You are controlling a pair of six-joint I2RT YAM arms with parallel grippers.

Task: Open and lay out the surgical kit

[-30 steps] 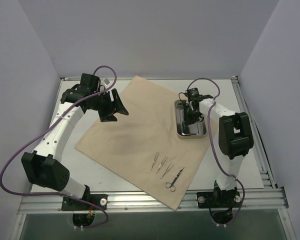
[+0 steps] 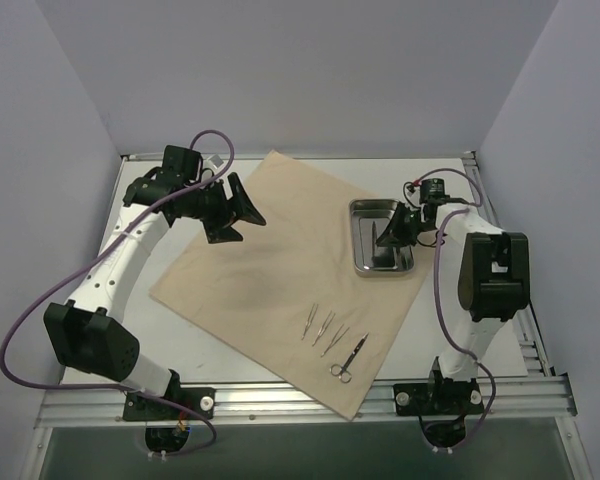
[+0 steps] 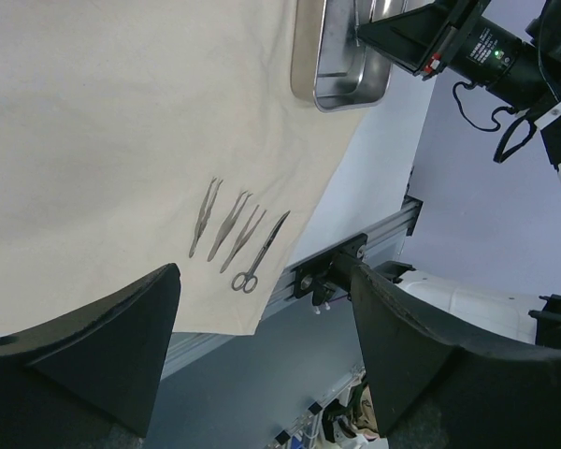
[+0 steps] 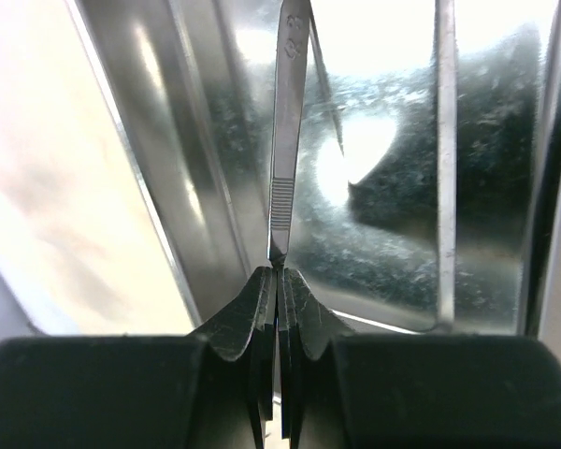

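Note:
The steel tray (image 2: 364,265) sits on the beige cloth (image 2: 250,270). Over its right part is my right gripper (image 2: 398,238), shut, fingertips at the end of a flat serrated metal instrument (image 4: 288,122); whether it is gripped is unclear. Another slim bar (image 4: 446,159) lies in the tray. Several instruments lie in a row on the cloth: tweezers (image 3: 203,215) and scissors (image 2: 349,360). My left gripper (image 2: 236,217) stands open above the cloth's left part, nothing between its fingers.
The cloth's middle and left are clear. White table (image 2: 470,350) shows around the cloth, with metal rails along its edges and walls on the sides.
My right arm and gripper have shifted rightward over the tray. The left arm moved very slightly. The instruments on the cloth lie as before.

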